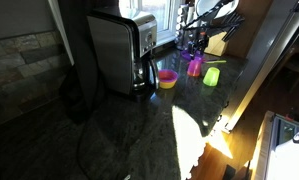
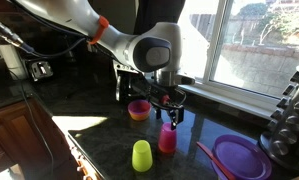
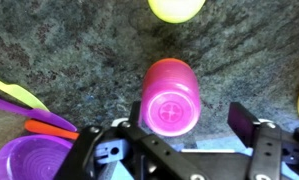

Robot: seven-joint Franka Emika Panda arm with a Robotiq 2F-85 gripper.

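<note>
A pink cup [image 2: 167, 138] stands on the dark counter, its round end facing the camera in the wrist view. Directly over it is my gripper [image 2: 170, 112], the fingers apart. From the wrist, the pink cup [image 3: 171, 108] shows in the gap of the gripper, nearer the left finger [image 3: 136, 113]; a clear space separates it from the right finger [image 3: 241, 118]. Whether the left finger touches the cup cannot be told. A yellow-green cup [image 2: 142, 157] stands beside the pink one, clear of the gripper.
Stacked pink and yellow bowls [image 1: 167, 79] sit near the coffee maker [image 1: 126, 50]. A purple plate [image 2: 251, 158] lies towards the window, with a dark rack [image 2: 286, 118] beyond it. Purple, orange and yellow utensils [image 3: 51, 130] lie left in the wrist view. Open counter spreads in front.
</note>
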